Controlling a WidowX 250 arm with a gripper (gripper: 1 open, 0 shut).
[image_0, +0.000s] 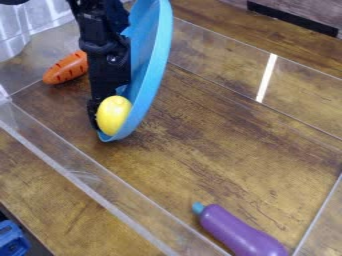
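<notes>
My gripper (100, 95) is at the upper left, its black body hanging over the near-left side of a blue plate (150, 55), which now stands tilted steeply on edge, seen almost side-on. A yellow lemon-like toy (114, 115) is at the plate's lower end, partly in front of the gripper's lower part. The fingertips are largely hidden, and I cannot see clearly what lies between them. An orange carrot (64, 68) lies to the left of the gripper.
A purple eggplant (238, 230) lies at the lower right. The wooden floor is otherwise clear at the centre and right. Clear plastic walls run along the left and bottom, with a blue object (10, 240) at the lower left corner.
</notes>
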